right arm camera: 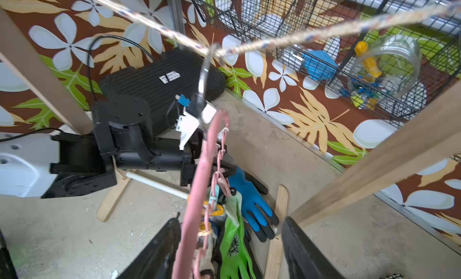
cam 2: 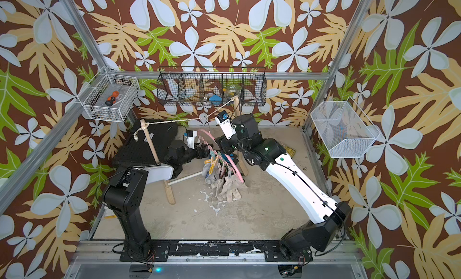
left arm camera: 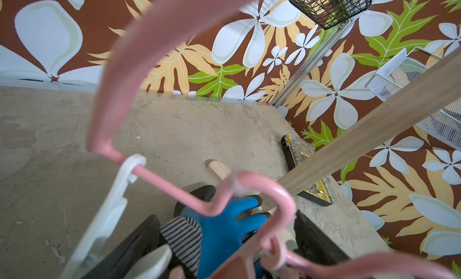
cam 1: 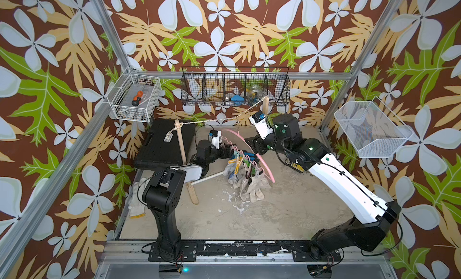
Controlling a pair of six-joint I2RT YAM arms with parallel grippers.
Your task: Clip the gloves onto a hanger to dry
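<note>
The pink hanger (right arm camera: 192, 221) hangs by its metal hook (right arm camera: 204, 75) from a rope, its long bar slanting in the top left view. Clipped below it are several gloves: pale ones (cam 1: 254, 185), a blue one (right arm camera: 254, 199) and a green one (right arm camera: 235, 245). My left gripper stands open under the hanger's far end, with pink clip parts and the blue glove seen between its fingers. My right gripper is at the hanger's upper right side, fingers apart; the pink bar passes through its view nearer the left finger. Contact there cannot be made out.
The rope (right arm camera: 288, 39) spans two wooden posts, one (right arm camera: 384, 154) close to my right gripper. A black case (cam 1: 163, 144) lies at the back left, a yellow-and-black box (left arm camera: 307, 168) at the back right. The front floor is mostly clear.
</note>
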